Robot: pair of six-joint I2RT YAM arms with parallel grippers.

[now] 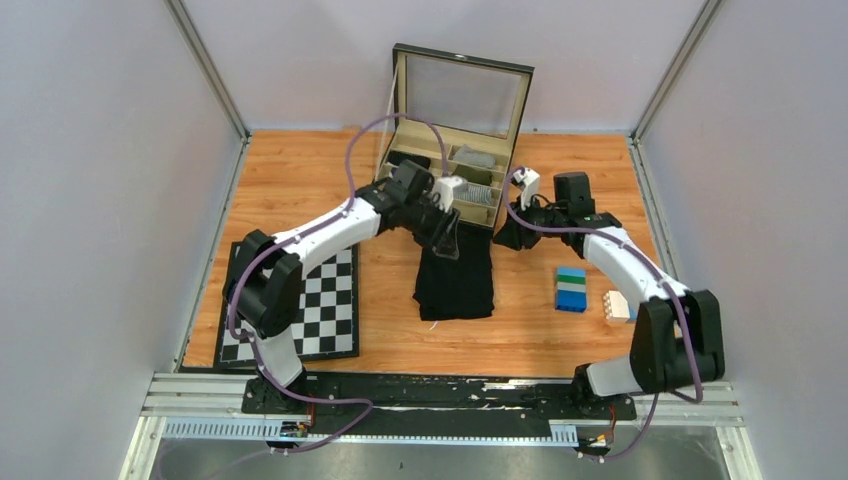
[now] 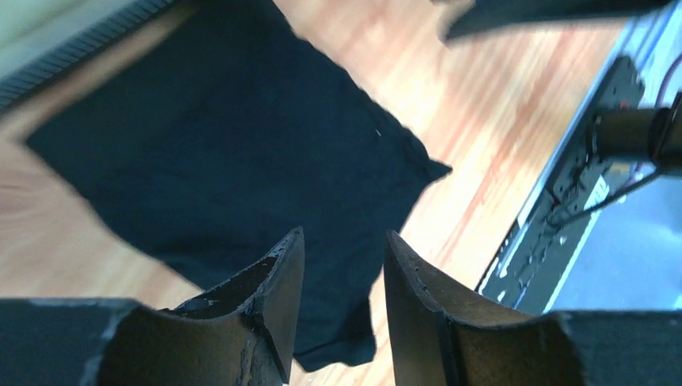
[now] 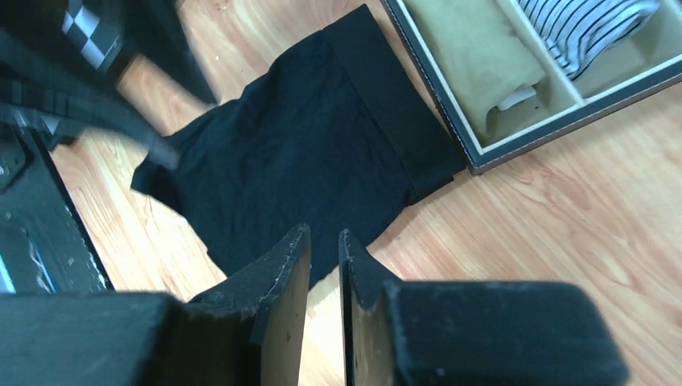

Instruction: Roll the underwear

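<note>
The black underwear [image 1: 454,285] lies spread as a folded flat piece on the wood just in front of the box, its edges uneven in both wrist views [image 2: 241,177] [image 3: 306,153]. My left gripper [image 1: 446,238] hangs over its upper part, open with nothing between its fingers. My right gripper [image 1: 505,238] is off its upper right side, beside the box corner; its fingertips stand a narrow gap apart in the right wrist view, holding nothing.
An open compartment box [image 1: 445,140] with rolled cloths stands behind the underwear. A chessboard [image 1: 330,310] lies left, stacked blue and green blocks [image 1: 570,298] and white blocks [image 1: 615,306] right. The wood right of the box is clear.
</note>
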